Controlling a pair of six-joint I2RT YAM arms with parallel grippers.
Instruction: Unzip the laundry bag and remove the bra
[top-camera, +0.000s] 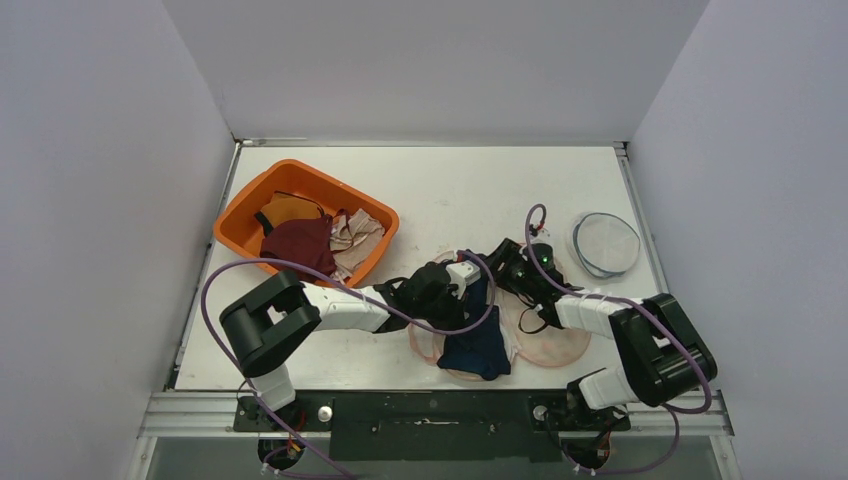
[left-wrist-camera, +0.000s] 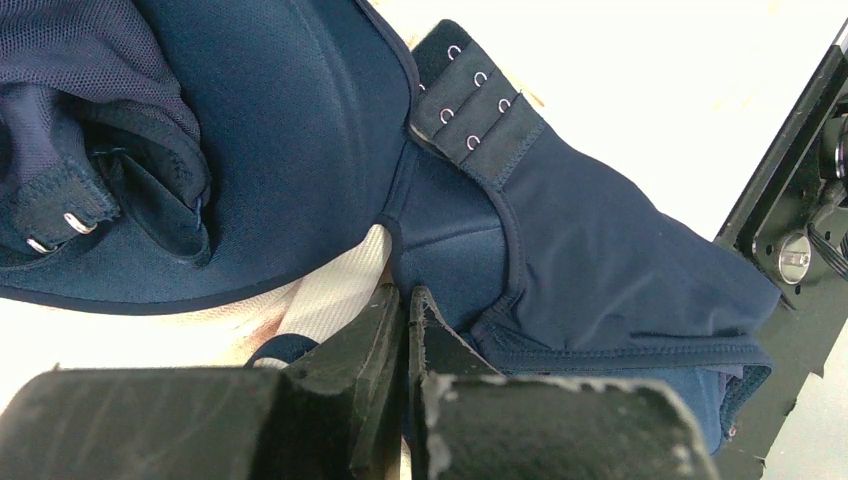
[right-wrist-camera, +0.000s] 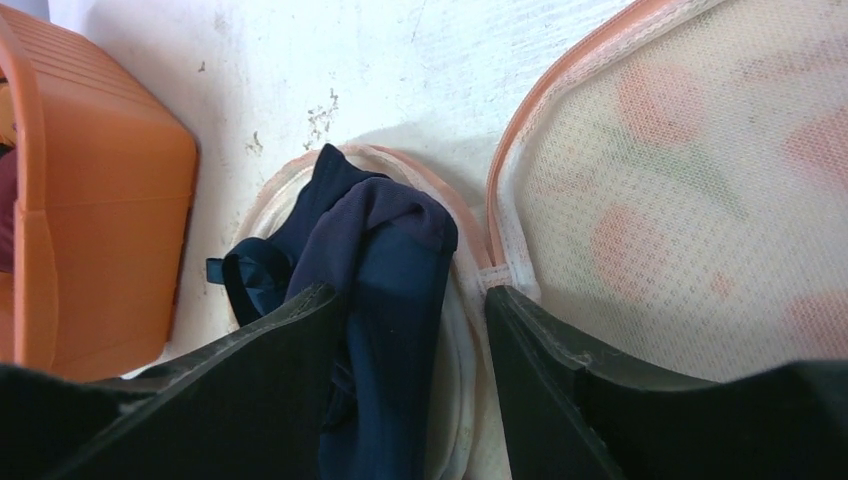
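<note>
A navy blue bra (top-camera: 476, 345) lies bunched on the round mesh laundry bag (top-camera: 555, 345), which is laid open. In the left wrist view the bra (left-wrist-camera: 600, 250) shows its hook strip and folded cups. My left gripper is shut with its tips against the navy fabric; whether cloth is pinched between them is hidden. My right gripper stands part open over the bag's far edge. In the right wrist view a folded end of the bra (right-wrist-camera: 390, 235) lies between its fingers, and the pale bag edge (right-wrist-camera: 460, 215) is beside it.
An orange basket (top-camera: 232, 237) with clothes stands at the left, close beside the bag in the right wrist view. Another round mesh bag (top-camera: 607, 245) lies at the right. The back of the white table (top-camera: 460, 185) is clear.
</note>
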